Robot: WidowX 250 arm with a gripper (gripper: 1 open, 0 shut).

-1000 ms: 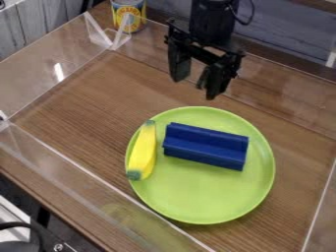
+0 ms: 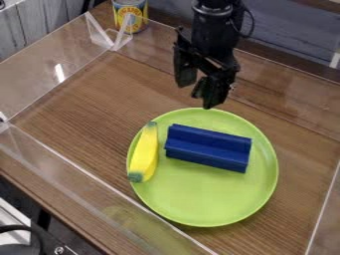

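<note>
My black gripper point(image 2: 197, 78) hangs over the back middle of the wooden table, open, with nothing visible between its fingers. In front of it a green plate point(image 2: 202, 199) holds a dark blue block point(image 2: 208, 148) and, at its left side, a yellow toy banana point(image 2: 143, 154).
A can point(image 2: 129, 16) with a yellow label stands at the back left, near clear plastic sheeting along the table's left edge. The wooden table point(image 2: 80, 110) is bare left of the plate and to the right of the gripper.
The gripper has turned and shifted slightly left, its fingers now closer together in the view. The plate, block and banana have not moved.
</note>
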